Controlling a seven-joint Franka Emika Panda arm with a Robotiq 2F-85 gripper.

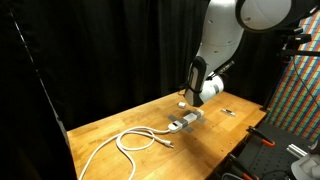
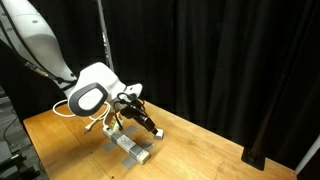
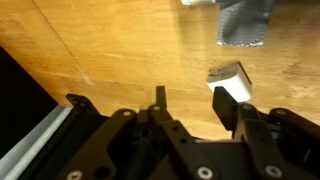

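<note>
A white power strip (image 1: 186, 121) is fixed to the wooden table with grey tape (image 2: 138, 153), its cord running off to the left in exterior view 1. Close to it lies a small white block with a dark end (image 2: 158, 133), also seen in the wrist view as a white block (image 3: 231, 82). My gripper is above the table near this block. Its fingertips (image 3: 160, 97) look apart in the wrist view, with bare wood showing between them. The block appears beyond the right fingertip. Nothing is held.
The white cord (image 1: 125, 142) loops over the left part of the table. A few small items (image 1: 229, 112) lie to the right of the arm. Black curtains (image 2: 225, 80) hang behind. Much of the right side in exterior view 2 is bare wood.
</note>
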